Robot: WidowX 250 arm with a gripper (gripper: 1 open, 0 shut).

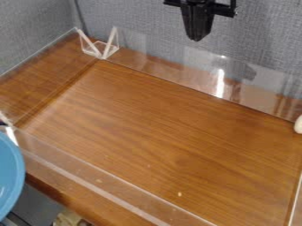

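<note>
My black gripper (199, 26) hangs at the top centre, in front of the grey wall and above the back of the wooden tray (165, 132) with clear plastic edges. Its fingers look shut, with nothing visible between them. A light blue round object (7, 172), like a plate or lid, is partly in view at the lower left, outside the tray.
The tray floor is bare apart from small specks. A clear plastic bracket (98, 46) stands at the back left corner. A white object (298, 124) is cut off at the right edge. Grey walls border the back and left.
</note>
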